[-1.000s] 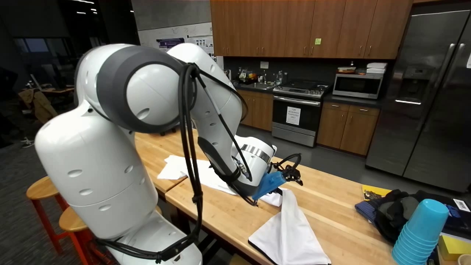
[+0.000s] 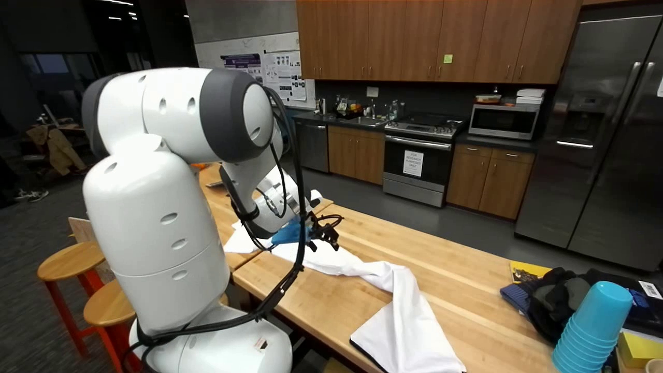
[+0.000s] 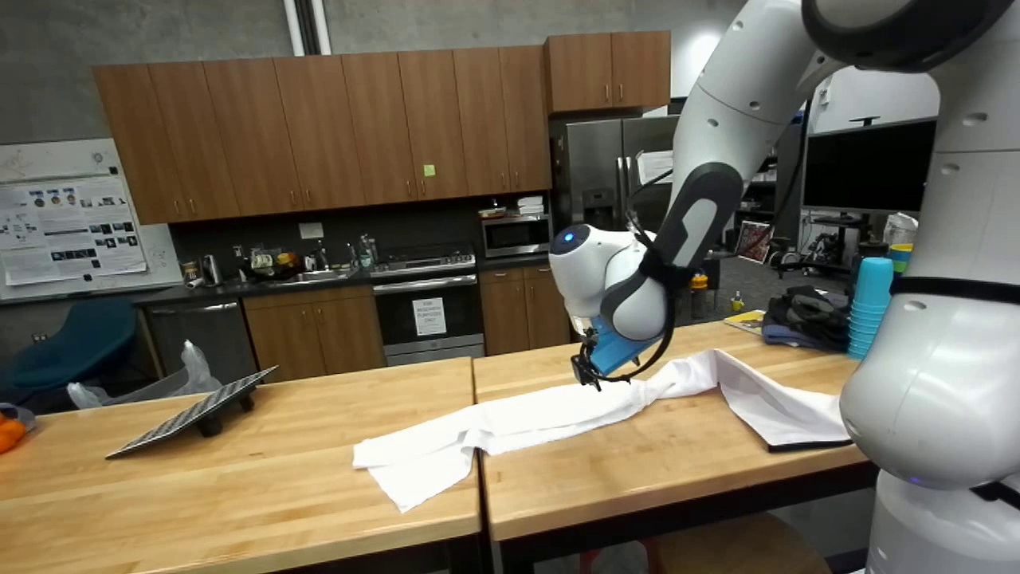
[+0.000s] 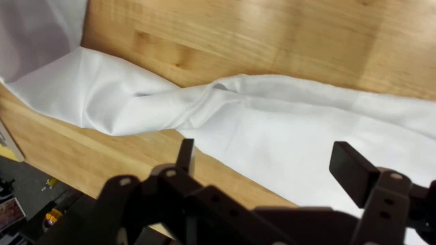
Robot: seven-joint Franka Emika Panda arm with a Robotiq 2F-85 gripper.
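A long white cloth [image 3: 555, 417] lies across both tabletops, bunched and twisted along its middle. Its broad near end [image 2: 407, 329], edged in black, spreads on the table in exterior view 1, and the other end [image 3: 421, 470] crosses the seam between the tables. Over the cloth's middle hangs my gripper, open, with fingers spread wide. In the wrist view, one fingertip [image 4: 186, 157] shows beside the cloth's edge over bare wood, while the other finger [image 4: 351, 173] is over the white fabric. No cloth is pinched between them. How far the tips stand above it is hard to tell.
Stacked blue cups [image 2: 590, 329] and a dark heap of fabric [image 2: 550, 298] occupy the table's far right end. On the left table stands a tilted dark panel [image 3: 196, 413]. Bare wood [image 3: 315, 421] lies free around the cloth.
The arm has swung left in exterior view 1, carrying the gripper from near the cloth's broad end to over its middle. The cloth appears to lie the same.
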